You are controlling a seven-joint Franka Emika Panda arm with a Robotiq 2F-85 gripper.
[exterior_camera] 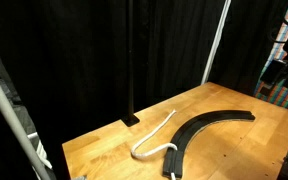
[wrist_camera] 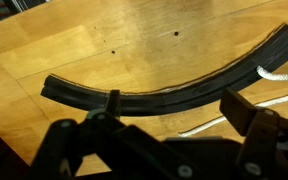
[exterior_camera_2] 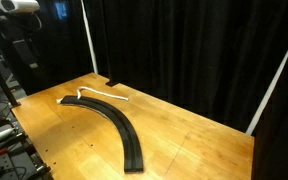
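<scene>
A black curved track piece [exterior_camera: 189,130] lies flat on the wooden table, and a white rope [exterior_camera: 154,138] is beside it, one end passing over the track's near end. Exterior view 2 shows the same track [exterior_camera_2: 114,117] arcing across the table, with the rope [exterior_camera_2: 102,94] behind it. From above, in the wrist view, the track [wrist_camera: 164,102] crosses the frame below my gripper. My gripper is open, its two dark fingers wide apart, with nothing held between them. The rope [wrist_camera: 249,112] lies to the right of the fingers in that view.
The wooden table [exterior_camera_2: 189,145] is otherwise largely clear, with wide free room beside the track. Black curtains [exterior_camera: 84,60] hang behind it. A dark stand foot [exterior_camera: 130,120] is at the table's back edge.
</scene>
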